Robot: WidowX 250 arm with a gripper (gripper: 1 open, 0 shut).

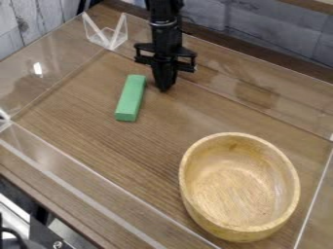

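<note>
My black gripper [164, 60] hangs over the back middle of the wooden table [117, 165], at the upper centre of the view, its fingers pointing down. It is small and dark here, so its opening and anything between the fingers cannot be made out. A green block [130, 97] lies just in front of it and to the left. A large beige oval bowl [240, 185] sits at the front right.
The middle and left of the table are largely bare wood, as is the right side behind the bowl. The table's back edge runs behind the gripper.
</note>
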